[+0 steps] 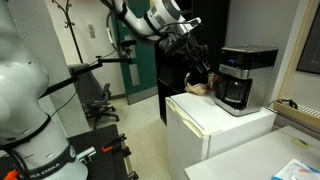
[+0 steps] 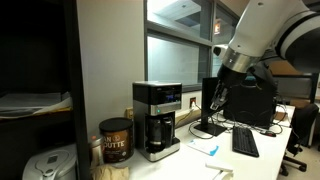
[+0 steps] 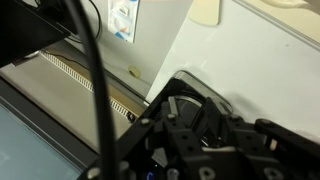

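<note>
In exterior view 1 my black gripper hangs in the air above the back of the white cabinet, left of the coffee maker. Its fingers are small and dark, and how far apart they stand does not show. Exterior view 2 has the black and silver coffee maker upright on the counter, with my gripper to its right. Along the bottom of the wrist view runs dark gripper hardware; the fingertips cannot be made out against the dark shape behind. Nothing held shows in any view.
A brown canister stands left of the coffee maker. To the right are a keyboard, a dark monitor and a blue-and-white item. Bare white tabletop lies in front in exterior view 1.
</note>
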